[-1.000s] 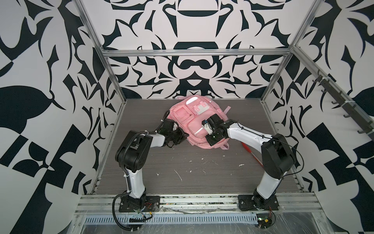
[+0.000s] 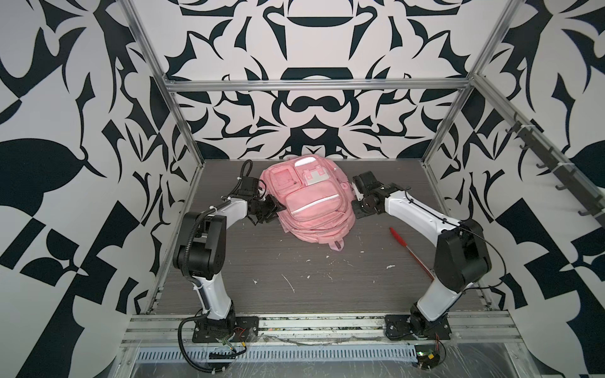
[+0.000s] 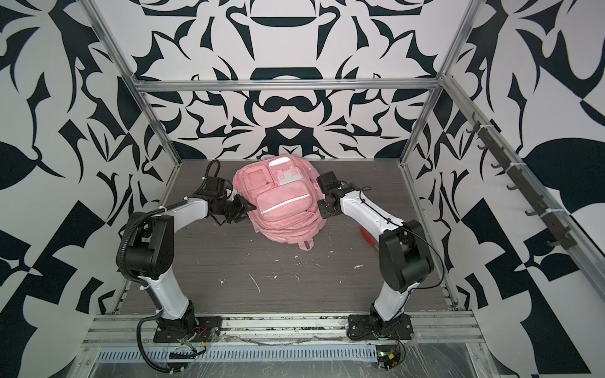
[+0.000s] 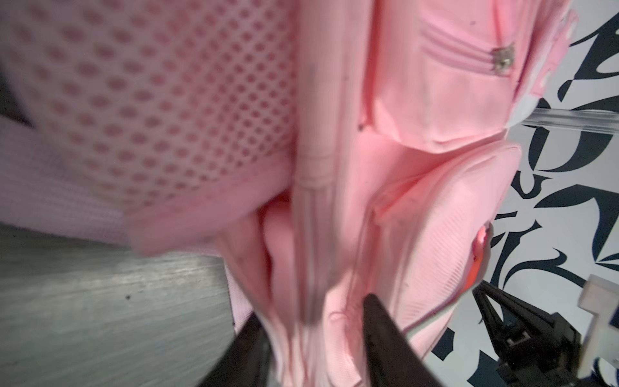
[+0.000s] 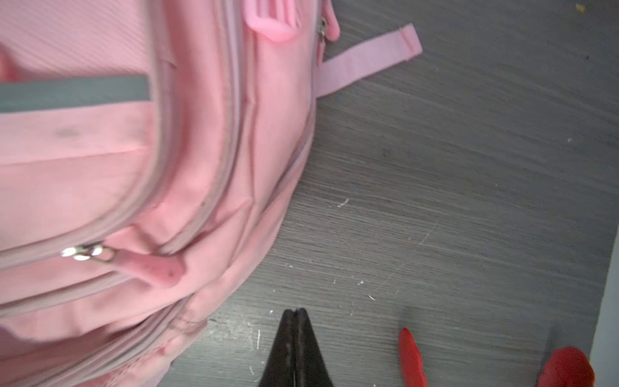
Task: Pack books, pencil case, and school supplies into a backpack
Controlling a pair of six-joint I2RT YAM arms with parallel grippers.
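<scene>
The pink backpack (image 2: 313, 200) lies at the back middle of the table, pockets facing up. At its left side is my left gripper; its fingers (image 4: 393, 348) stand apart, with pink fabric between them. Whether they pinch the fabric I cannot tell. By the backpack's right side, my right gripper has its fingertips together and nothing visible between them. A pink zip pull (image 5: 151, 267) hangs from the front pocket in the right wrist view. No books or pencil case show outside; the bag's contents are hidden.
A long red-tipped stick (image 2: 409, 252) lies on the table at the right, partly behind the right arm. The table (image 2: 327, 283) in front of the backpack is clear except for small white marks and scraps.
The backpack has shifted and turned a little to the left. My left gripper has moved left and back along with it. My right gripper has moved right and back, off the backpack's front.
</scene>
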